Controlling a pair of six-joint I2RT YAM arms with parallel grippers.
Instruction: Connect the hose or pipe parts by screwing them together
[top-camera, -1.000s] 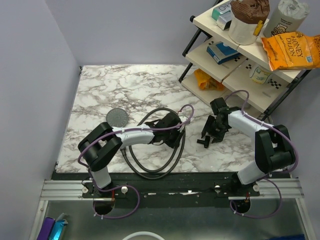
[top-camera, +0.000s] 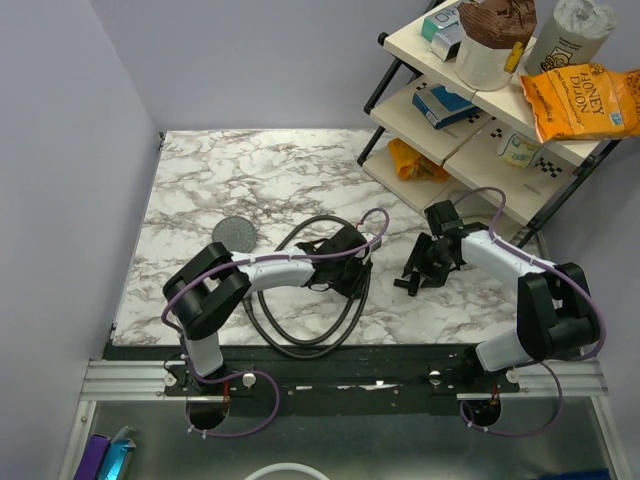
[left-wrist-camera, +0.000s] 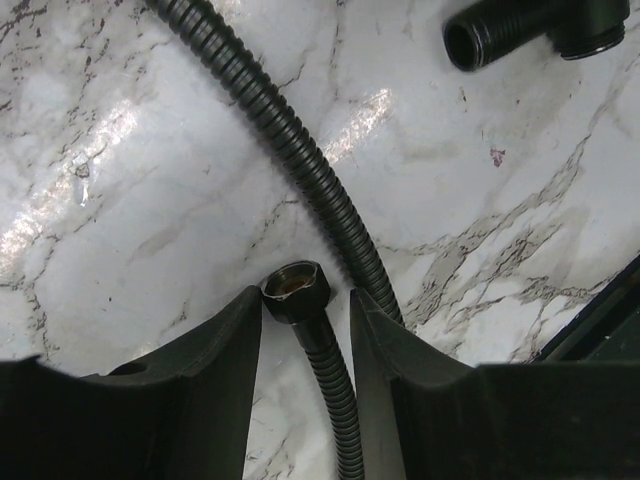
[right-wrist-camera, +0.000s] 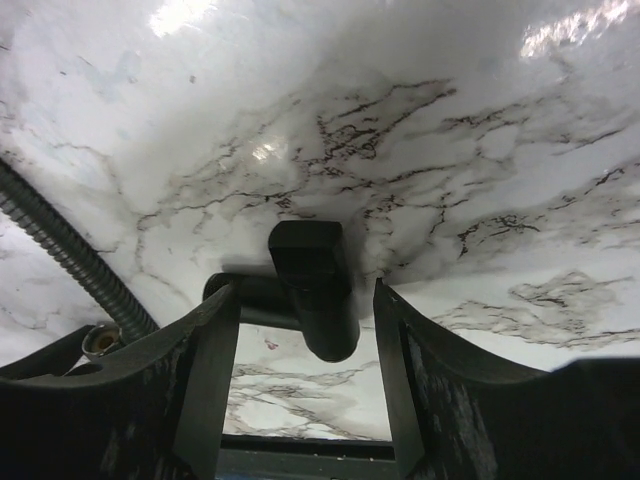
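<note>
A black corrugated hose (top-camera: 300, 340) lies looped on the marble table. In the left wrist view its threaded nut end (left-wrist-camera: 297, 292) sits between the open fingers of my left gripper, low over the table, with a second hose length (left-wrist-camera: 285, 140) alongside. A black T-shaped fitting (left-wrist-camera: 500, 35) lies at the upper right of that view. My right gripper stands open over the black T-shaped fitting (right-wrist-camera: 315, 290), which lies on the marble between its fingertips.
A shelf rack (top-camera: 480, 160) with bags, boxes and containers stands at the back right. A round shower head (top-camera: 234, 232) lies left of the hose loop. The back left of the table is clear. The table's dark front edge (top-camera: 300, 360) runs near both arms.
The right arm has shifted slightly to the right and toward the front. The left arm and the objects on the table show little visible change.
</note>
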